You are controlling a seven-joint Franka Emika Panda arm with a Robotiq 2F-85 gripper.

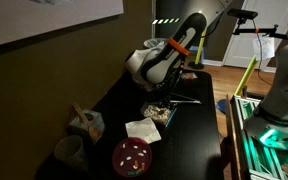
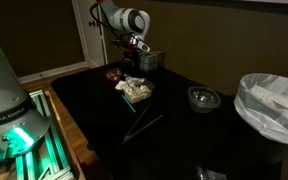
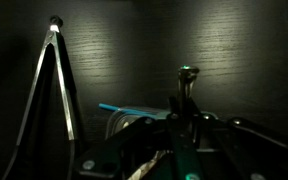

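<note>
My gripper is shut on a narrow, shiny rod-like piece, perhaps a utensil; what it is cannot be made out. A clear container with pale contents sits on the black table, partly hidden beneath the gripper in the wrist view. Along its edge runs a blue strip. In exterior view 1 the gripper is dark against the table and hard to make out, close to the container. Long metal tongs lie to the left of the gripper in the wrist view.
A white cloth or paper and a red bowl with small bits in it stand beside the container. There is a clear bowl and a bin with a white liner at the table's other end. Bare table lies in front.
</note>
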